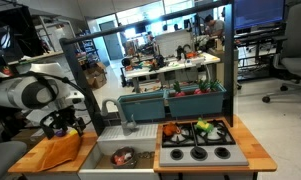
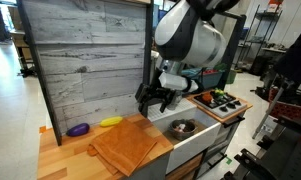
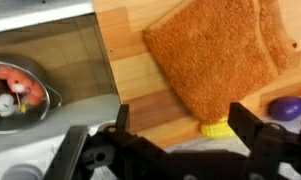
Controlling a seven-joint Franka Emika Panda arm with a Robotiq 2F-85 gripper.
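My gripper stands open in the wrist view, its dark fingers (image 3: 118,138) wide apart with nothing held between them. It hangs over the wooden counter, beside the sink, in exterior view 2. An orange cloth (image 3: 215,62) lies spread with a folded far corner. A yellow corn-like piece (image 3: 218,129) rests near the cloth's edge, partly behind the right finger. Beyond it lies a purple eggplant (image 3: 288,108). A metal pot (image 1: 123,156) holding small items sits in the sink (image 1: 143,162).
The stove (image 1: 200,145) right of the sink carries orange and yellow-green items. A teal shelf box (image 1: 170,106) runs behind the sink and stove. A faucet (image 1: 118,113) rises at the sink's back. Bare wood (image 2: 72,157) shows left of the cloth.
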